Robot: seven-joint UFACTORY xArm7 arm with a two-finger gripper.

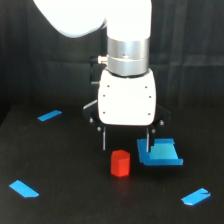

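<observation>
A small red block (120,163) rests on the dark table near the middle of the camera view. Just to its right and a little farther back is a shallow blue tray (160,153). My white gripper (126,147) points down above and behind the block, its fingers spread wide apart. No object shows between them. The dark fingers are hard to make out against the black background, and the right one partly overlaps the tray's left side.
Blue strips mark the table: one at the far left (49,115), another at the near left (23,189) and a third at the near right (196,197). Bare dark table lies in front and to the left of the block.
</observation>
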